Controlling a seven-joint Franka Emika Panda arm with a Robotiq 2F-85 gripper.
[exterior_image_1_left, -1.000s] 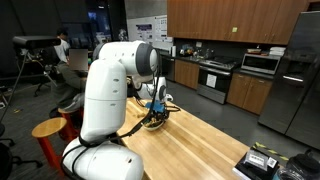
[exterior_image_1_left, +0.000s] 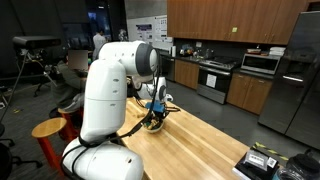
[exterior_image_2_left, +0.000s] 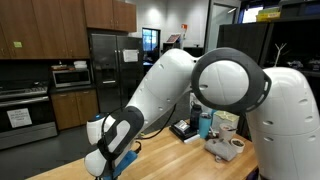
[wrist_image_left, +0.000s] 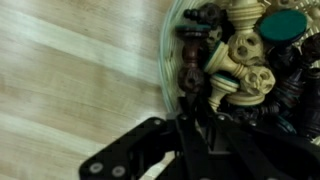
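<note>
A clear round bowl (wrist_image_left: 166, 62) full of carved, turned chess-like pieces, cream and dark brown, fills the right half of the wrist view. Among them are a cream piece (wrist_image_left: 243, 46) and a dark piece (wrist_image_left: 190, 78) near the left wall. My gripper points down into the bowl by that wall, its fingers close together on a piece. The dark fingers blend with the pieces, so its colour and shape are unclear. Exterior view 1 shows the gripper (exterior_image_1_left: 157, 107) low over the bowl (exterior_image_1_left: 152, 126) on the wooden table.
Bare table (exterior_image_1_left: 185, 145) lies to the right of the bowl in exterior view 1. A black boxy item (exterior_image_1_left: 257, 164) is near its front right edge. In exterior view 2, a teal cup (exterior_image_2_left: 205, 127) and a grey object (exterior_image_2_left: 224, 148) stand towards the right.
</note>
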